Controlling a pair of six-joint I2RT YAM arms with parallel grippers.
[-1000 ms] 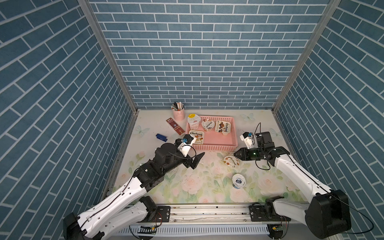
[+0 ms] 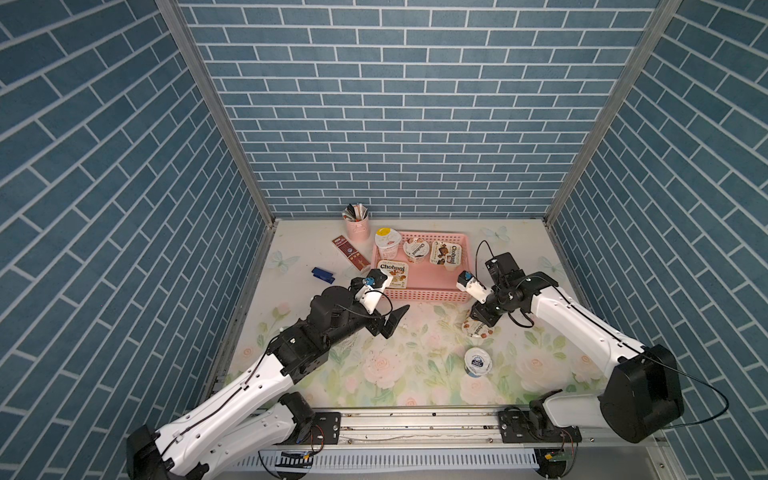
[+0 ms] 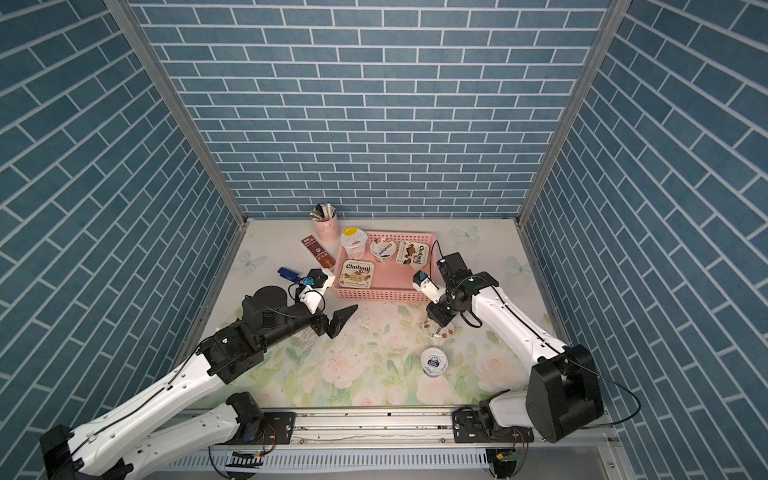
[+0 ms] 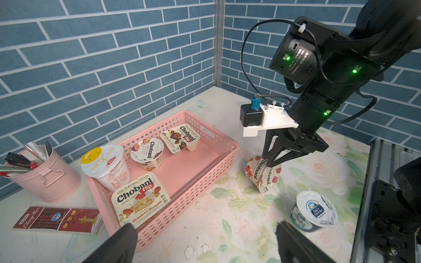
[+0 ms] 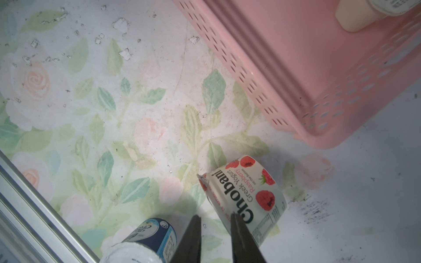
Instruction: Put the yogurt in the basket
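A Chobani raspberry cup (image 5: 247, 197) lies on its side on the table in front of the basket's right end. My right gripper is over it, its fingers a narrow gap apart; one finger (image 5: 241, 239) overlaps the cup's edge, and I cannot tell whether it touches. Nothing shows held between them. A second yogurt, a Dairy Farmers cup (image 4: 314, 210), is upright closer to the front. The pink basket (image 2: 424, 294) carries several yogurts along its back and left. Left of the cups, my left gripper hangs open and empty before the basket.
A pink utensil bucket (image 4: 52, 179), a red chopstick packet (image 4: 59, 220) and a small blue object (image 2: 322, 274) lie left of the basket. Bare floor (image 2: 436, 276) shows in the basket's front right. The front middle of the table is clear.
My right gripper has changed its angle over the raspberry cup. That cup has shifted right and tilted, its lid turning. The left arm has stayed still.
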